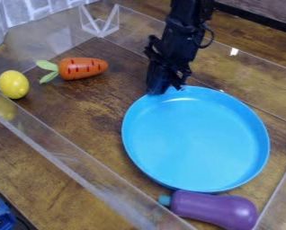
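My black gripper [160,83] reaches down from the top of the view to the far edge of a large blue plate [193,139]. Its tips are low at the rim, partly dark and hard to make out; it looks shut, and I cannot see anything between the fingers.
An orange toy carrot [82,68] and a yellow lemon [13,84] lie on the wooden table [67,135] at the left. A purple eggplant [217,209] lies below the plate. Clear plastic walls border the area. Bare wood shows left of the plate.
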